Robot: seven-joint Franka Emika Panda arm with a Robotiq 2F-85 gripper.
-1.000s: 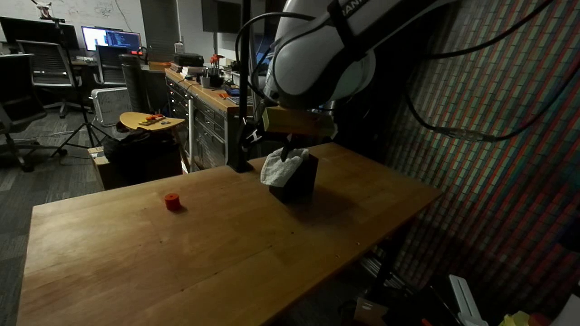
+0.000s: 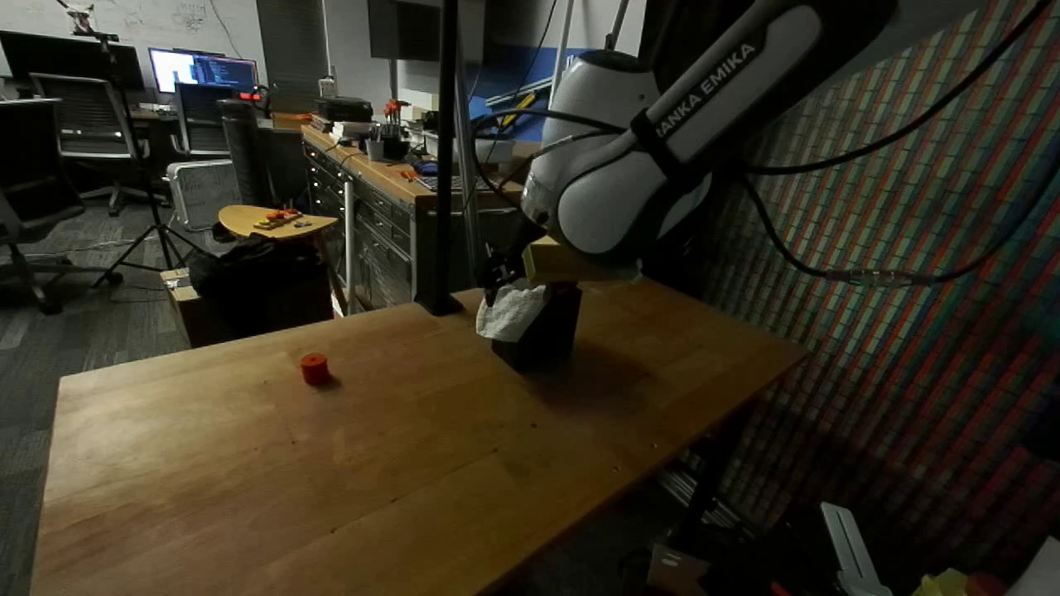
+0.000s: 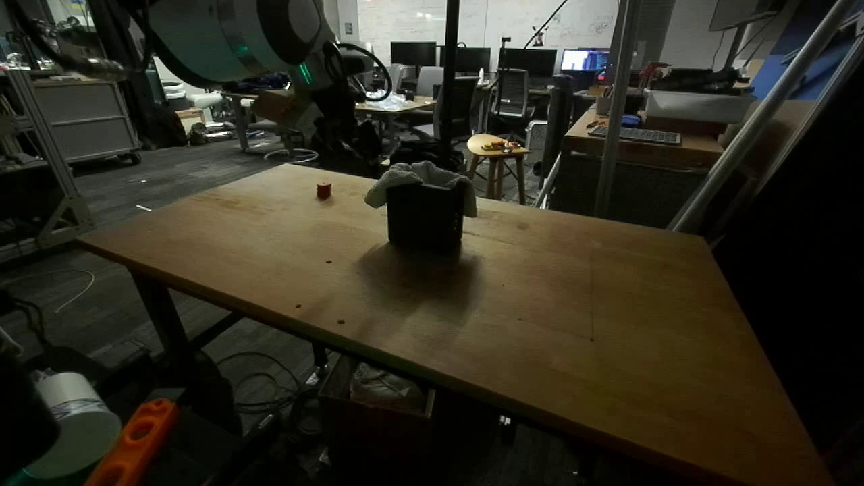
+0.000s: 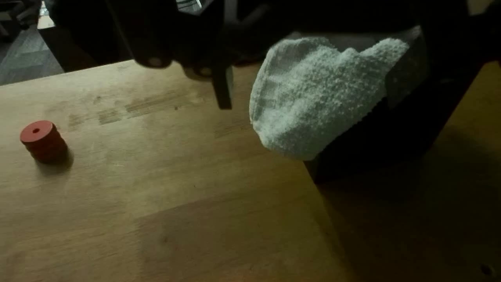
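A black box [image 3: 422, 217] stands upright on the wooden table, and a white towel [image 3: 433, 174] is draped over its rim. In the wrist view the towel [image 4: 324, 94] hangs down the box's left side. My gripper is open at the towel and box top; one finger [image 4: 222, 89] shows left of the cloth, with a gap between them. The other side of the fingers is dark against the box. That finger does not touch the cloth. A small red ribbed cylinder [image 4: 43, 141] sits apart to the left.
Much of the table [image 2: 248, 477] is bare, with only the red cylinder [image 2: 315, 369] away from the box. A dark upright post [image 2: 447, 199] rises at the table's far edge, close to the arm. Cables hang beside the arm.
The arm has shifted lower in exterior view 1, and the gripper is still at the towel and box. The box, towel and red cylinder appear in the same places.
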